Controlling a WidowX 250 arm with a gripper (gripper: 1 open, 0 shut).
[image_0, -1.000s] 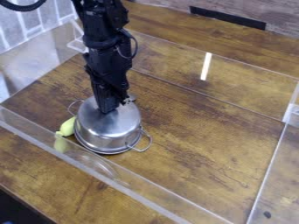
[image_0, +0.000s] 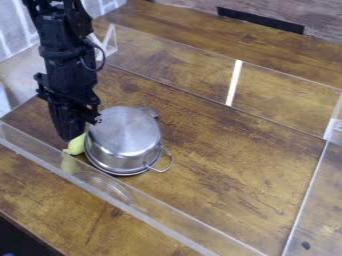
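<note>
The black gripper (image_0: 75, 122) hangs at the left, low beside the left side of a steel pot (image_0: 127, 140) with wire side handles. A pale yellow-green object (image_0: 76, 145) lies just below the gripper, against the pot's left side, partly hidden. Whether the fingers are open or shut, or touch that object, I cannot tell.
Clear transparent panels border the wooden table (image_0: 227, 170) at the left, front and right. A white strip (image_0: 234, 83) lies at the back. The middle and right of the table are clear.
The gripper has moved left from over the pot to beside it, lower down, above the yellow-green object. The pot's top is now uncovered.
</note>
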